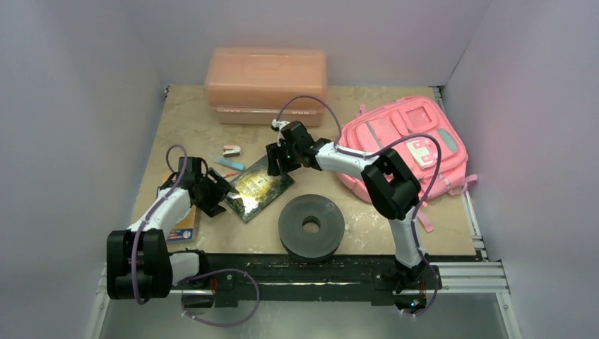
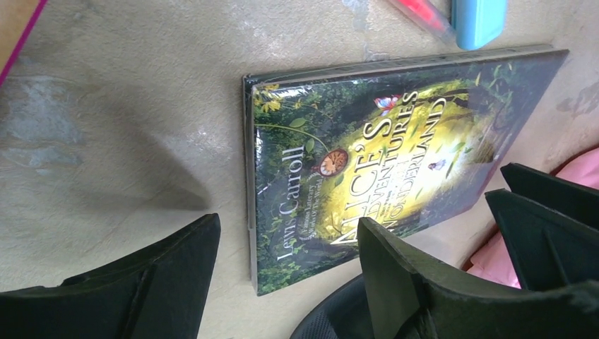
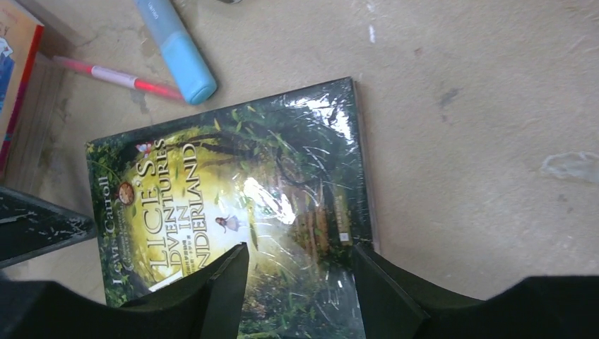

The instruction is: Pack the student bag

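Note:
A dark green book, titled Alice's Adventures in Wonderland, lies flat with its cover up, left of the table's middle. At its left end is my left gripper, open, its two fingers apart over the cover's lower left corner in the left wrist view. My right gripper is over the book's other end, also open, with the cover showing between its fingers. Neither gripper holds anything. The pink school bag lies on the right of the table, with its front pockets up.
Behind the book lie a blue marker, a red pen and a small stapler. Another book is partly under my left arm. A black ring-shaped weight sits front centre; a translucent orange box stands at the back.

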